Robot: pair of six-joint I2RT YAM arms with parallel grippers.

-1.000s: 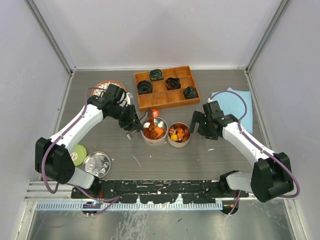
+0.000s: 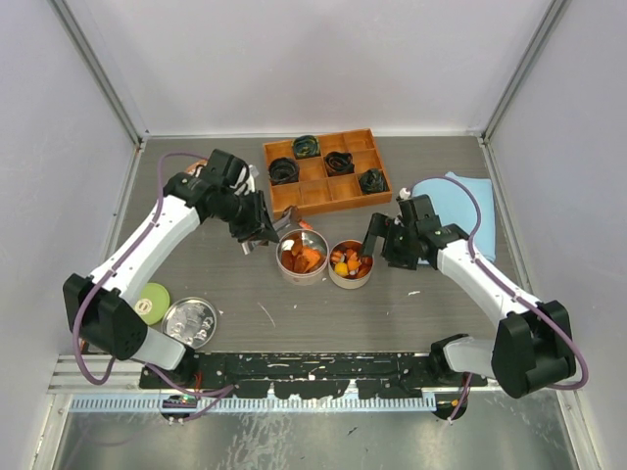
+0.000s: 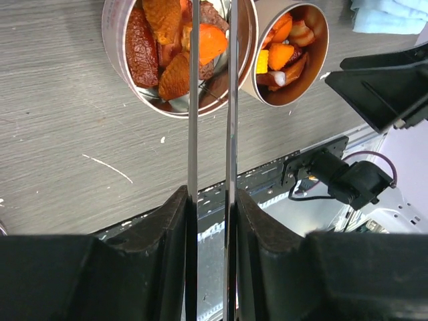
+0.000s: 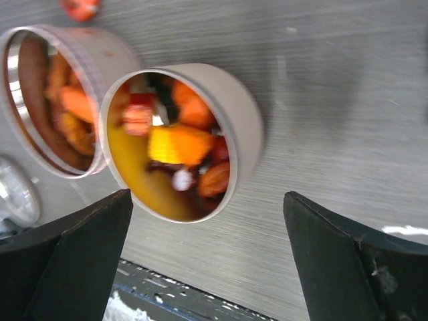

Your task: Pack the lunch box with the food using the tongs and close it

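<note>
A round metal-lined bowl (image 2: 301, 275) holds browned meat and carrot pieces. Beside it stands a smaller round bowl (image 4: 247, 127) with carrot, corn and other pieces inside. My left gripper (image 2: 282, 223) carries two long thin metal fingers (image 3: 193, 134), which reach over the larger bowl. In the left wrist view they stand apart; their tips run out of the top, so whether anything lies between the tips cannot be told. A reddish piece (image 4: 80, 7) shows blurred behind the bowls. My right gripper is open and empty, its fingers (image 4: 348, 254) near the smaller bowl.
At the back sits an orange compartment tray (image 2: 313, 196) with several dark cups. A silver lid (image 2: 190, 321) and a green lid (image 2: 151, 303) lie front left. A blue cloth (image 2: 453, 208) is back right. The front middle is clear.
The left arm has shifted slightly, covering more of the round white-and-orange item at the back left. The right arm moved only slightly. The food in both bowls looks the same.
</note>
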